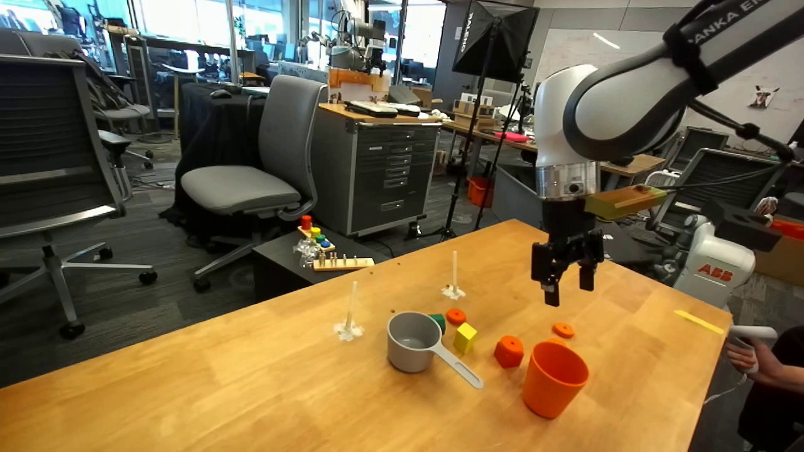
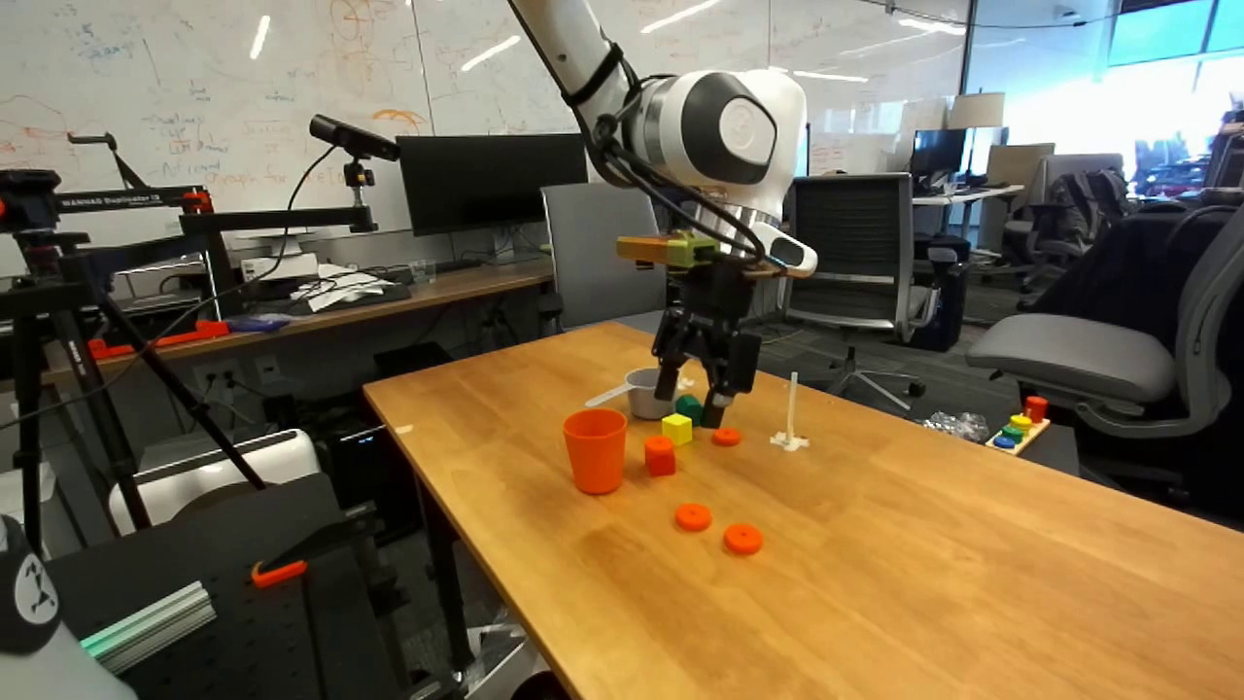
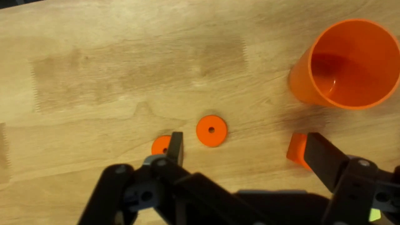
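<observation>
My gripper (image 1: 570, 290) stands open above the far part of the wooden table, its fingers well apart and empty. In the wrist view an orange ring (image 3: 212, 131) lies flat, appearing in the gap between the fingers. Another orange ring (image 3: 161, 145) is partly covered by the left finger. The right finger hides part of an orange block (image 3: 297, 148). An orange cup (image 2: 596, 450) stands upright near this block. Farther along are a yellow block (image 1: 465, 338), a green piece (image 1: 438, 322), a third orange ring (image 1: 456, 316) and a grey pot with a handle (image 1: 412, 343).
Two thin upright pegs rise from the table, one peg (image 1: 350, 310) left of the pot and the other peg (image 1: 454, 274) farther back. Bare wood fills the table's left side in exterior view 1. A yellow tape strip (image 1: 698, 322) marks the right edge.
</observation>
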